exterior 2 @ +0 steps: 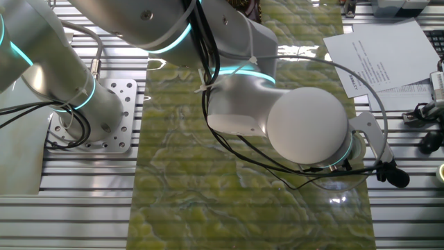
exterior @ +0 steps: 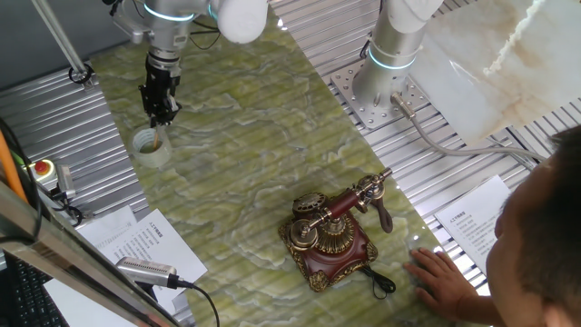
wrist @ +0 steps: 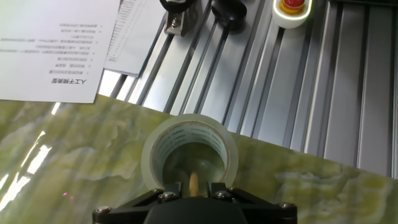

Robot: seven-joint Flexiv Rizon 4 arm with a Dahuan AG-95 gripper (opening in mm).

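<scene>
A wide roll of clear tape (exterior: 152,162) stands on its side face on the green marbled mat, its round opening facing up. In the wrist view the roll (wrist: 150,157) lies just ahead of my gripper, with printing on its inner wall. A thin tan wooden stick (wrist: 194,182) shows between the fingers, which appear shut on it. From outside, my gripper (exterior: 163,121) points down over the roll's rim, and the stick (exterior: 156,142) reaches into the opening. The stick's lower end is hard to make out. The arm hides the fingers in exterior view 2.
An ornate red and gold telephone (exterior: 331,238) sits farther along the mat. Beside it rests a person's hand (exterior: 442,280). Printed sheets (wrist: 53,46) and a red button (wrist: 292,6) lie beyond the mat edge. Much of the mat's middle is clear.
</scene>
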